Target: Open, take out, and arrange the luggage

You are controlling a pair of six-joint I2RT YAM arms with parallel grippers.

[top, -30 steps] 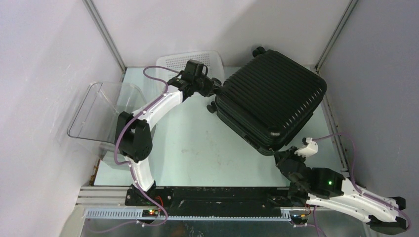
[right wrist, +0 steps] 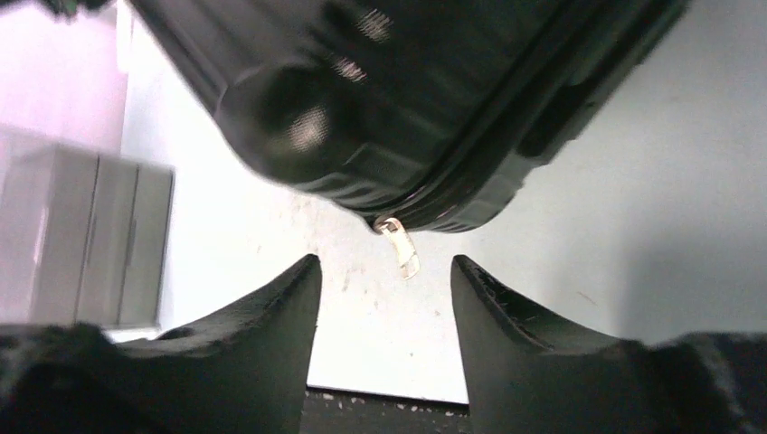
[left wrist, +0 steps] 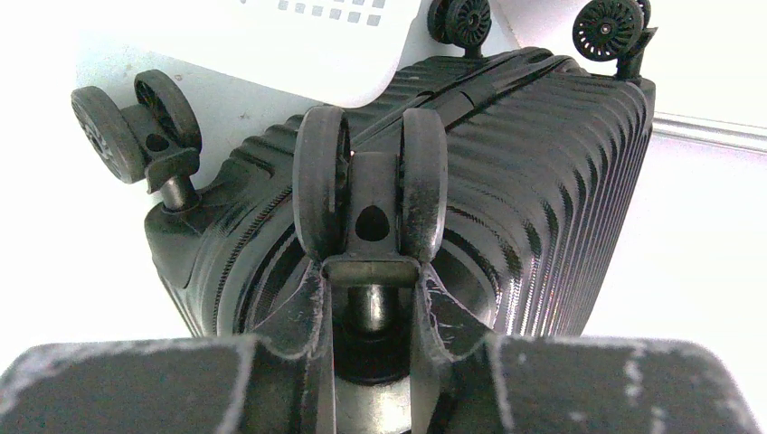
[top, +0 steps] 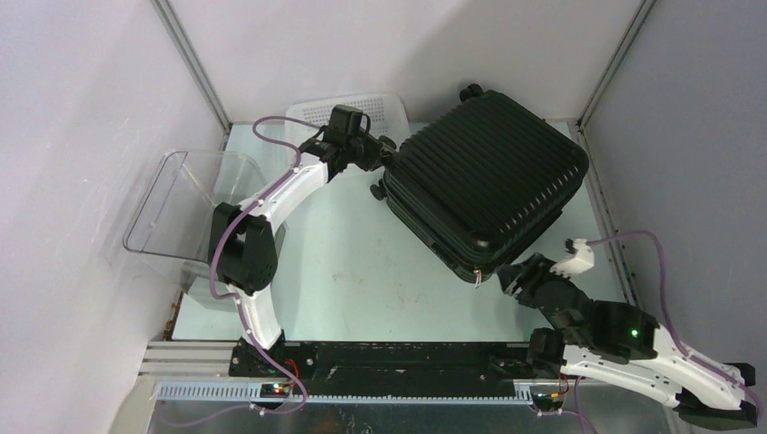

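Observation:
A black ribbed suitcase [top: 488, 172] lies tilted across the back right of the table, shut. In the left wrist view my left gripper is shut on one caster wheel [left wrist: 371, 181] at the suitcase's corner. The other casters [left wrist: 127, 131] are free. A small metal zipper pull [right wrist: 400, 246] hangs from the suitcase's near corner. My right gripper is part open just short of that pull, with its fingers [right wrist: 294, 312] on either side of it in the right wrist view, and nothing is gripped.
A clear plastic bin [top: 149, 246] stands at the left, and a white perforated basket [top: 380, 101] at the back, close to my left gripper. Bare table [top: 362, 280] lies in the front middle. Walls enclose the sides and back.
The suitcase has shifted slightly left along with my left gripper. My right gripper drew away from its near corner to the right.

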